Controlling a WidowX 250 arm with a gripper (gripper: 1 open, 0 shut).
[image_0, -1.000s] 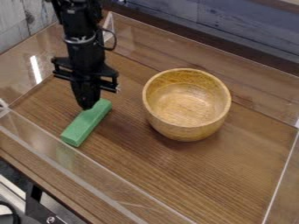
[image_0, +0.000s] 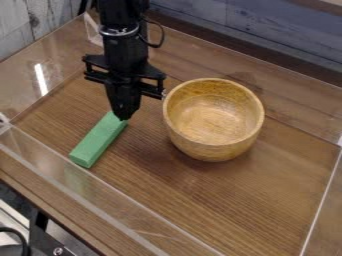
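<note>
A black robot arm comes down from the top centre, and its gripper (image_0: 126, 108) hangs over the upper end of a green rectangular block (image_0: 98, 141) lying on the wooden table. The gripper looks shut, with nothing visible between its fingers. I cannot tell whether the fingertips touch the block. To the right of the gripper sits an empty yellow bowl (image_0: 214, 115).
The wooden tray floor (image_0: 214, 205) is clear in front and to the right. Pale walls edge it at the left and right, with a blue-grey wall (image_0: 267, 30) at the back.
The arm has shifted slightly right, toward the bowl, and its gripper appears a little higher than about a second ago. The green block and bowl have not visibly moved.
</note>
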